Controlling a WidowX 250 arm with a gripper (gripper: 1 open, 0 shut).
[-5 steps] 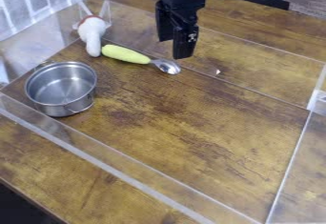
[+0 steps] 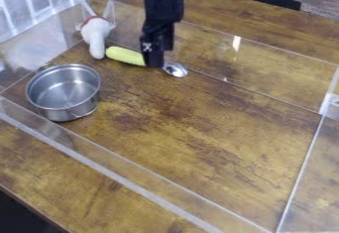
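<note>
The black gripper (image 2: 155, 51) hangs open at the top centre, low over a spoon with a yellow-green handle (image 2: 125, 56) and a silver head (image 2: 176, 69). Its fingers partly hide the middle of the spoon; whether they touch it is unclear. A steel pot (image 2: 63, 92) sits at the left. Behind it is a white object (image 2: 97, 38), its shape hard to name.
Clear walls border the wooden table (image 2: 199, 148) at the left, back and right. The middle and front of the table are bare.
The gripper has moved left and down over the spoon since about a second ago. The spoon and pot look unmoved.
</note>
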